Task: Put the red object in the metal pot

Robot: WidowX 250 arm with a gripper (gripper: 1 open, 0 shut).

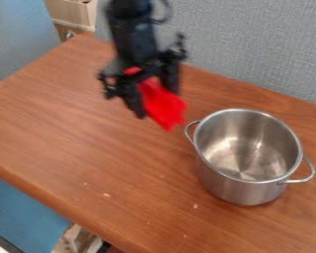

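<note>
The red object point(161, 104) hangs above the wooden table, blurred by motion, with my black gripper point(145, 83) shut on it. Its upper part is hidden behind the fingers. To the right and nearer the camera stands the metal pot point(249, 186), upright and uncovered, with a wire handle on either side. Its visible inside is empty. In the view, the red object appears just up and left of the pot's left handle, apart from the pot.
Bare wooden table point(68, 138) spreads across the left and middle. A grey wall point(253, 49) rises behind the table's far edge. At the lower left, a blue surface point(19, 212) lies beyond the table's edge.
</note>
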